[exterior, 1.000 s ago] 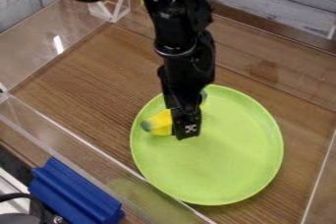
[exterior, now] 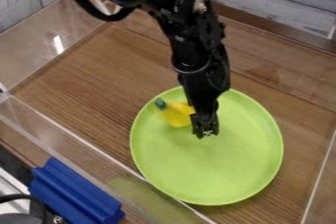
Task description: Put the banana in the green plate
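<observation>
A yellow banana [exterior: 175, 114] with a dark greenish tip lies on the green plate [exterior: 217, 167], near the plate's upper left rim. My black gripper [exterior: 203, 122] reaches down over the upper part of the plate, just right of the banana. Its fingers overlap the banana's right end and hide that part. Seen from this side, the gap between the fingers does not show, so whether they touch the banana is unclear.
A blue ridged block [exterior: 75, 193] sits at the lower left, beyond a clear wall edge. Bare wooden table [exterior: 98, 81] stretches left of the plate. A whitish plank wall [exterior: 282, 7] closes off the back.
The arm has shifted slightly right and turned, so the gripper now appears narrower. The banana looks more exposed and has turned and shifted slightly up and right on the plate.
</observation>
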